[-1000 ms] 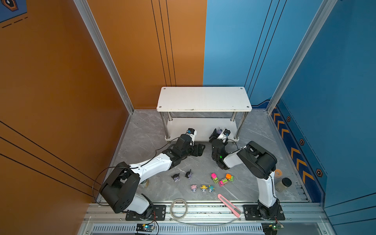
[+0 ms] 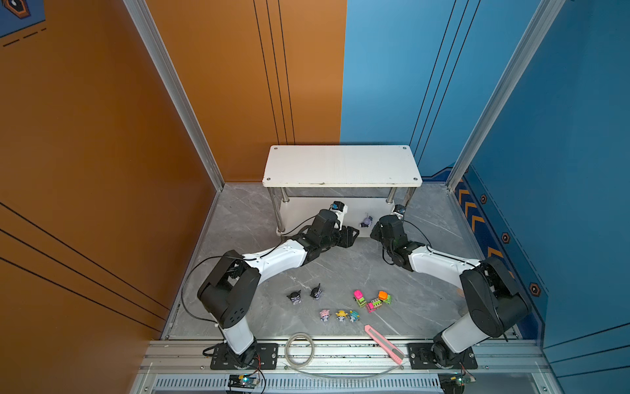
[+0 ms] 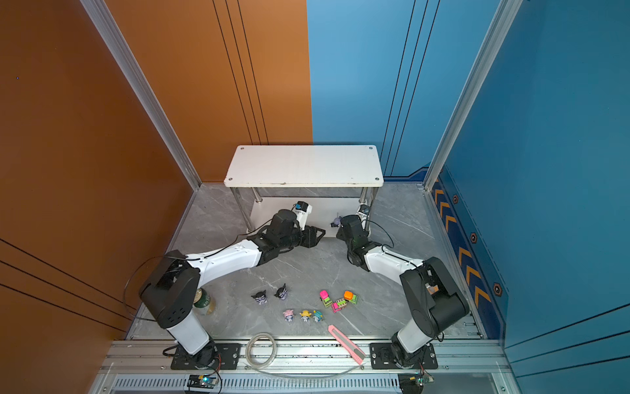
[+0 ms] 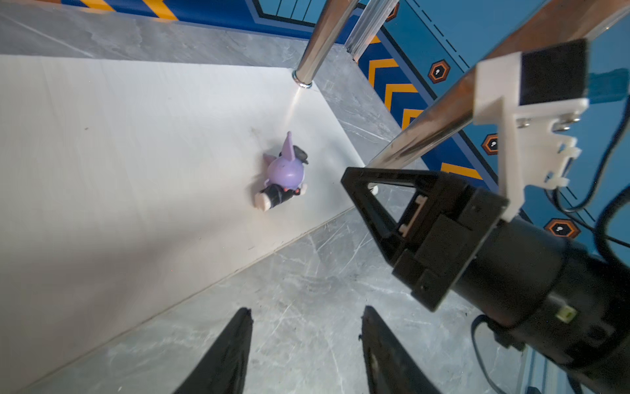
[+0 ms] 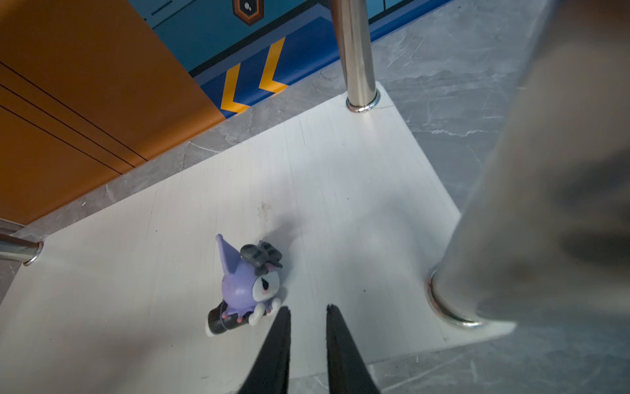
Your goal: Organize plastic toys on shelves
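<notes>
A purple toy figure (image 5: 246,285) with a pointed ear and dark cap lies tipped over on the lower white shelf (image 5: 157,229). The right gripper is partly open at the shelf's front edge, near the figure but apart from it, with an empty gap between its fingers. In the left wrist view the left gripper stands open over the grey floor in front of the shelf, holding nothing. On the floor are two dark figures (image 2: 294,297), several small coloured figures (image 2: 341,316) and pink, green and orange toy vehicles (image 2: 374,304).
The upper shelf (image 2: 341,166) is bare above the lower one. A metal post (image 5: 551,223) stands close to the right gripper. A pink cutter (image 2: 384,344) and a coiled tube (image 2: 299,350) lie at the front rail. The lower shelf's left part is clear.
My right gripper has drawn back and to the right, uncovering the purple figure on the lower shelf. The left arm has moved forward and right toward the shelf.
</notes>
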